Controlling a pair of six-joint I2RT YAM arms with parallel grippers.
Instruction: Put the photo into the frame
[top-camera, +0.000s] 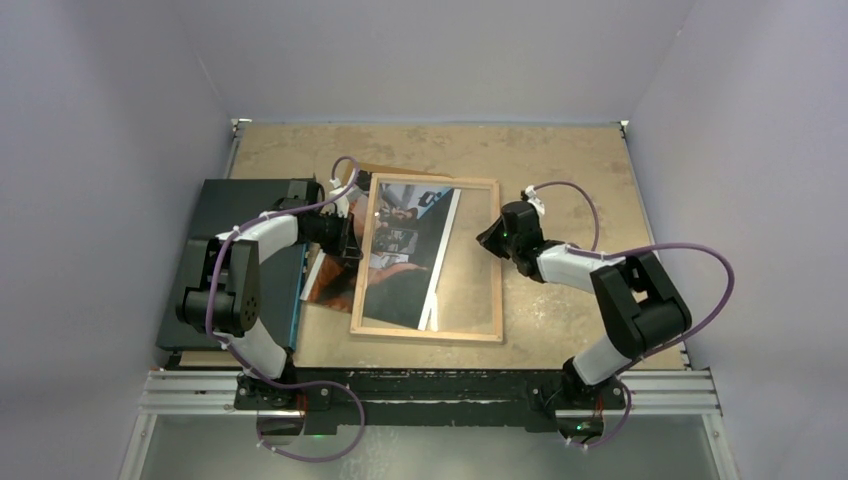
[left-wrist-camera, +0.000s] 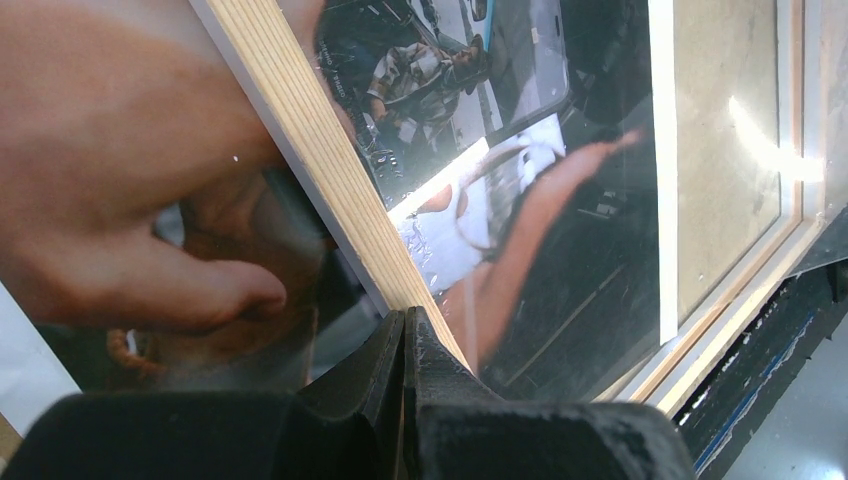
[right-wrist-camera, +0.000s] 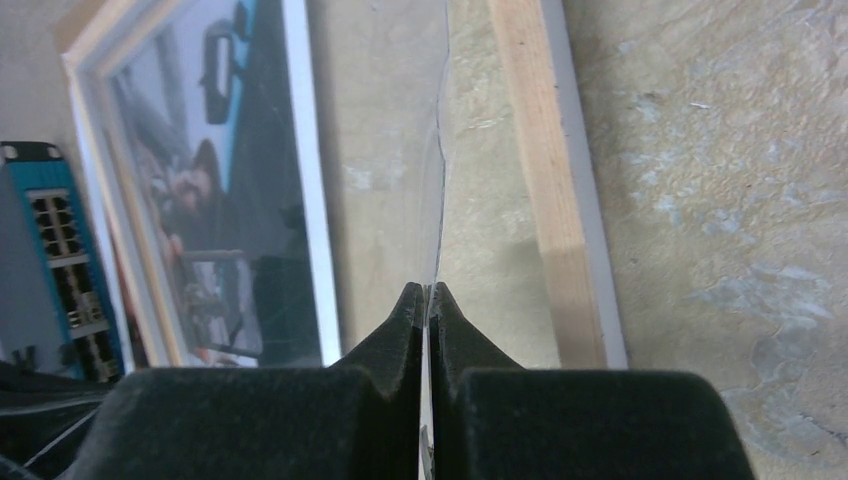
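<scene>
The wooden frame (top-camera: 430, 336) lies over the photo (top-camera: 410, 285), which shows through it and sticks out past its left bar. The photo's white right border (right-wrist-camera: 318, 230) sits well inside the frame's right bar (right-wrist-camera: 545, 200). My left gripper (top-camera: 352, 262) is shut, its tips against the left bar (left-wrist-camera: 330, 170) in the left wrist view; nothing shows between them. My right gripper (top-camera: 480, 238) is shut at the frame's right side. A clear sheet (right-wrist-camera: 400, 150) runs up from between its fingertips, its edge bent up a little inside the right bar.
A dark box (top-camera: 185, 270) stands at the left under the left arm. A brown board edge (top-camera: 400, 169) shows behind the frame. Bare tabletop (top-camera: 580, 170) lies to the right and back.
</scene>
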